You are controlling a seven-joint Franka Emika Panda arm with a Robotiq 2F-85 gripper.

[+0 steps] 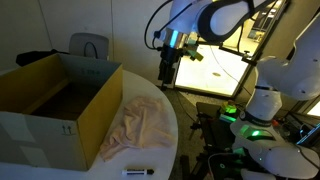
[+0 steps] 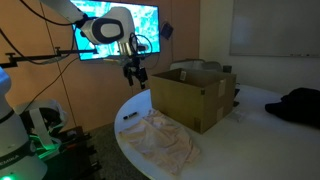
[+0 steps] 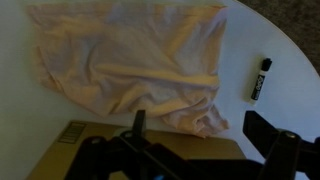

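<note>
A pale pink cloth (image 1: 139,125) lies crumpled and spread on the white table; in the wrist view the cloth (image 3: 150,60) fills much of the upper left. Toward the table's near edge is a black-and-white marker (image 1: 138,172), and the wrist view puts this marker (image 3: 261,80) to the right of the cloth. My gripper is open, its two fingers wide apart with nothing between them. In the second exterior view the gripper (image 2: 135,78) hangs well above the tabletop, touching neither cloth nor marker.
Beside the cloth stands a large open cardboard box (image 2: 190,105), its walls rising high off the table. A dark bundle (image 2: 297,106) rests farther along the table. Bare white table (image 2: 235,150) shows in front of the box. The table's curved edge borders the marker side.
</note>
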